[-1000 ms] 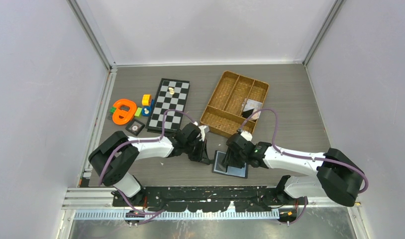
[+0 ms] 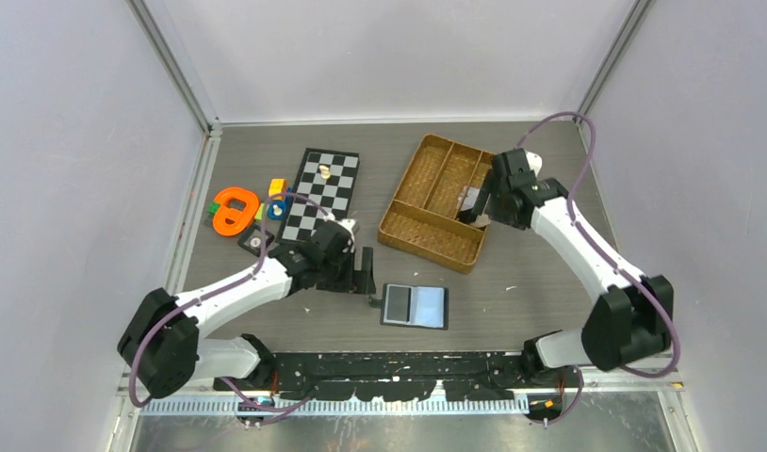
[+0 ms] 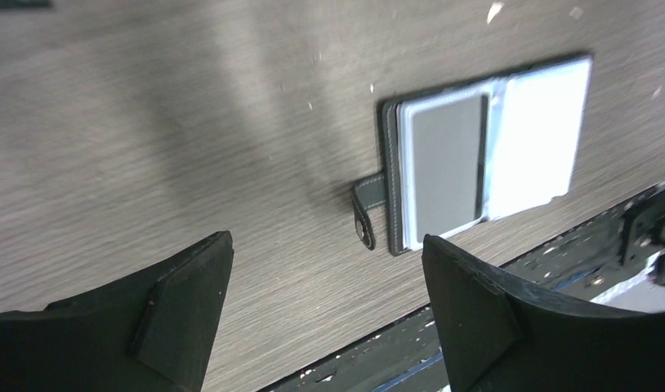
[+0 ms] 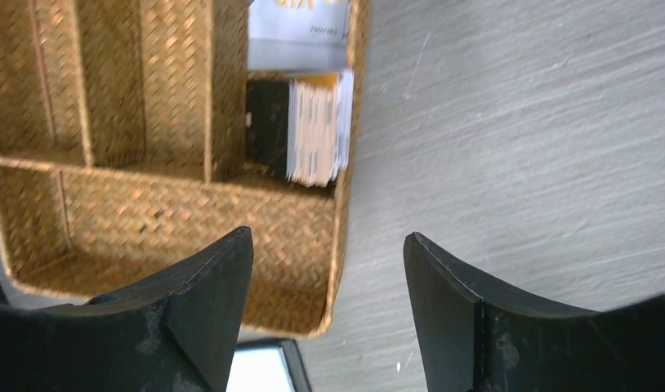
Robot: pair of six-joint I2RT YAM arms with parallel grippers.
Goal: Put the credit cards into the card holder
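Note:
The card holder [image 2: 415, 306] lies spread open and flat on the table near the front, its black strap [image 3: 370, 193] sticking out on the left side. A grey card face [image 3: 448, 163] shows in its left half. My left gripper is open just left of the holder, nothing between its fingers. Credit cards [image 4: 313, 131] stand stacked in the right compartment of the wicker tray, beside a dark piece and below a paler printed card [image 4: 298, 24]. Over that compartment hangs my right gripper, open and empty.
The wicker tray [image 2: 391, 240] has raised dividers and walls. At the left are a chessboard [image 2: 318, 188], an orange toy [image 2: 233, 212] and small blocks. Bare table lies right of the tray.
My right gripper has gone from the card holder up and right to the tray. The left one has opened and drawn back left. The holder has shifted left and lies straighter.

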